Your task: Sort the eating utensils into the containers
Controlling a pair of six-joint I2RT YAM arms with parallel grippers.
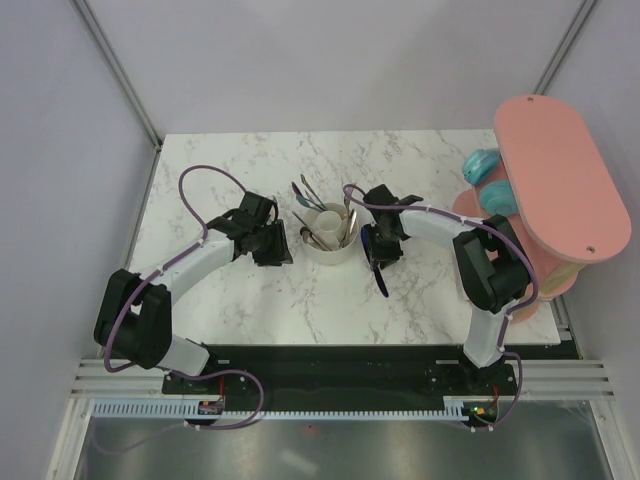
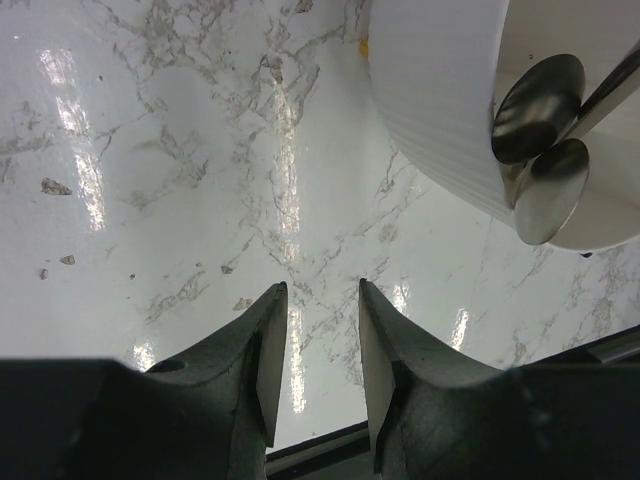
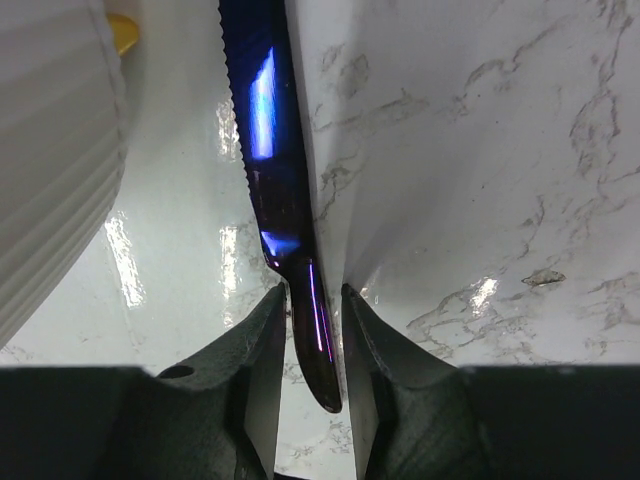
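A dark, shiny blue-black knife point(image 3: 270, 130) with a serrated edge lies on the marble table, right of the white round container point(image 1: 328, 257). Over its handle end, my right gripper is part open. The handle passes between its fingers, its end closer to the right one than to the left one. In the top view this arm partly covers the knife point(image 1: 382, 285). On the container's left, my left gripper point(image 1: 272, 263) stands open and empty above the table. Spoons point(image 2: 550, 190) and several other utensils point(image 1: 311, 191) lean in the container.
A white inner cup point(image 1: 328, 224) sits inside the container. To the right stands a pink rack point(image 1: 565, 175) with teal items point(image 1: 498, 198) in it, close to my right arm. The marble table point(image 1: 290, 310) is clear at the front and far left.
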